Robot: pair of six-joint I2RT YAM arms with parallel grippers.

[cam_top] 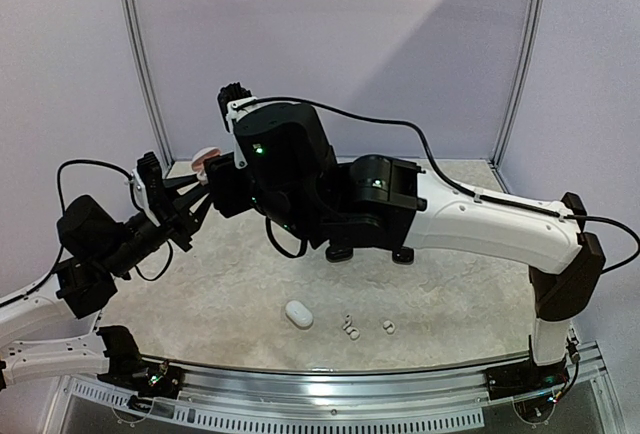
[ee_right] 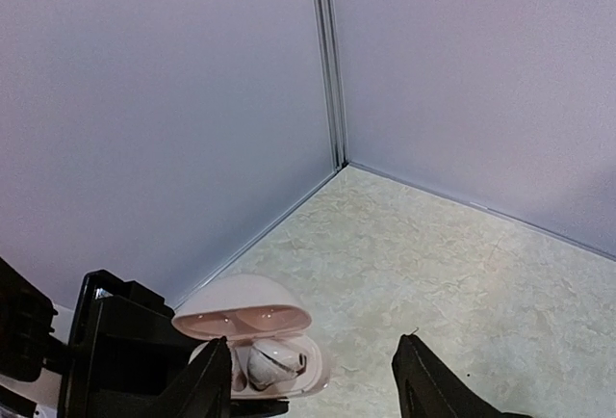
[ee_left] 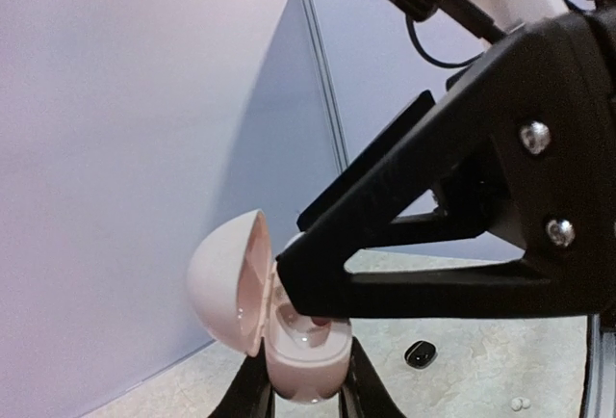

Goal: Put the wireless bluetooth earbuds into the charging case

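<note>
The pink charging case (ee_left: 308,360) is held upright with its lid (ee_right: 243,304) raised. My left gripper is shut on it, one finger on each side. A white earbud (ee_right: 274,362) with a dark slit sits in one slot, its head above the rim. Over the case stands my right gripper, its fingers spread apart to either side of the earbud and nothing clamped between them. In the left wrist view, the right gripper's black finger (ee_left: 433,307) covers the upper part of the case and the earbud is hidden.
On the table lie a white rounded case (cam_top: 299,314), several small white pieces (cam_top: 351,330) and another one (cam_top: 389,327) to their right. Two dark objects (cam_top: 402,254) lie partly under the right arm. The front left of the table is clear.
</note>
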